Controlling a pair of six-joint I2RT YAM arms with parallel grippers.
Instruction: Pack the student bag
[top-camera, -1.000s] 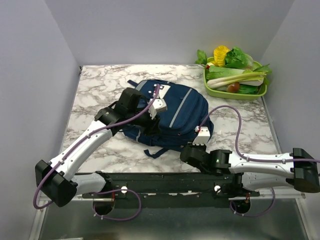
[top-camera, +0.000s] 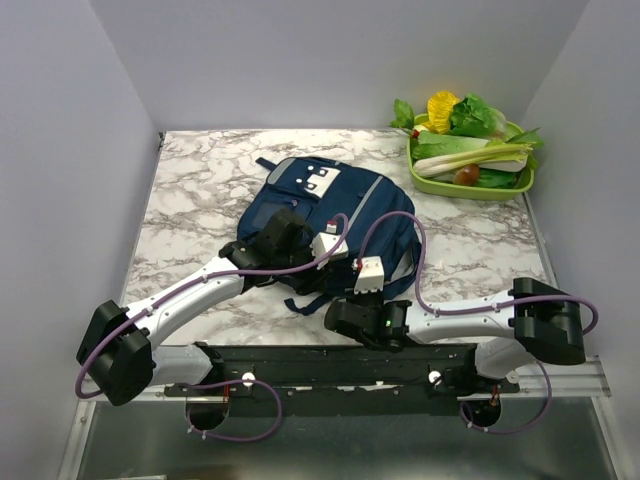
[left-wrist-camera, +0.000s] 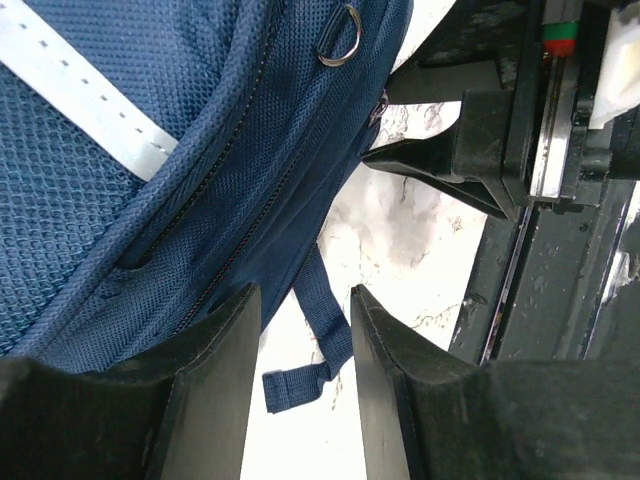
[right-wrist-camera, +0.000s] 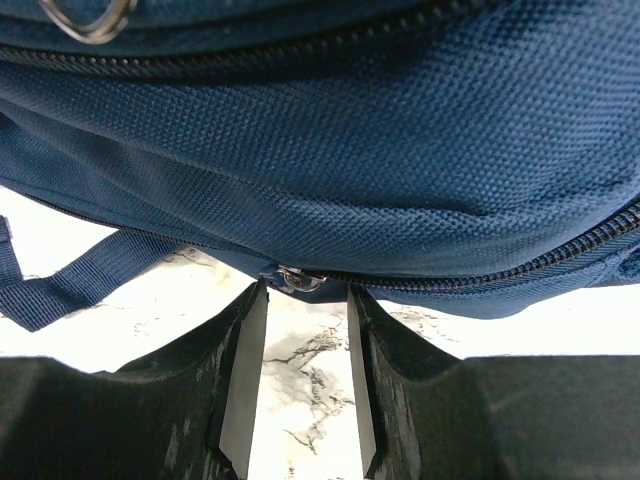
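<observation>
A navy backpack (top-camera: 318, 192) with a grey stripe lies on the marble table, its lower side toward me. My left gripper is over the bag's lower edge by a dark strap (left-wrist-camera: 323, 320), fingers part open. My right gripper sits right at a zipper pull (right-wrist-camera: 300, 280) on the bag's side, fingertips either side of it and apart. The top view mostly hides both grippers' tips behind the arms' housings.
A green bin (top-camera: 470, 191) of vegetables, with lettuce, celery and a brown round item, stands at the back right. Bare marble (top-camera: 200, 170) shows at the back left and right of the bag.
My left gripper has come down toward the bag's near edge. My right gripper has moved leftward along that edge, toward the left one. The bag has shifted slightly.
</observation>
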